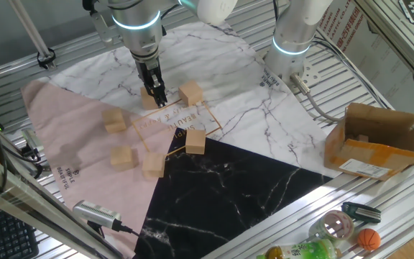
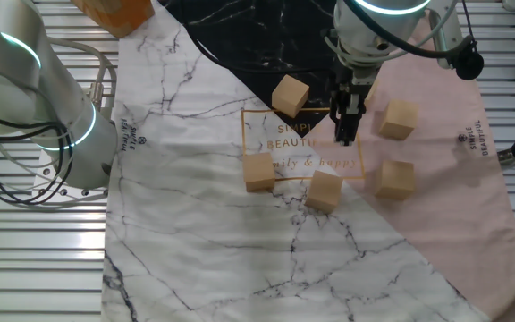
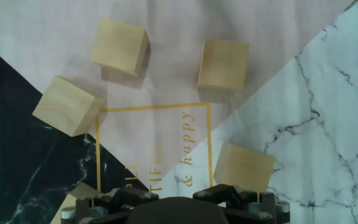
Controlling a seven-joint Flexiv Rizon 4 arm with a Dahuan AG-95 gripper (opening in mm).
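Several plain wooden cubes point(image 1: 195, 142) form a loose ring around the gold-framed lettering on the cloth. In the second exterior view, one cube point(image 2: 290, 96) lies by the black part and another cube point(image 2: 324, 191) is on the white marble part. My gripper point(image 2: 345, 136) points down above the ring's interior, apart from the cubes seen there. Its fingertips point(image 3: 219, 194) show at the bottom of the wrist view, separated, with no cube between them. The wrist view has two cubes on pink; a cube point(image 3: 73, 202) at lower left is partly hidden.
An open cardboard box point(image 1: 372, 144) stands beside the cloth near the arm's base. A small orange ball point(image 1: 369, 239), a green-labelled bottle point(image 1: 309, 250) and a clear container point(image 1: 336, 225) sit along the front rail. Much of the white marble cloth point(image 2: 186, 233) is bare.
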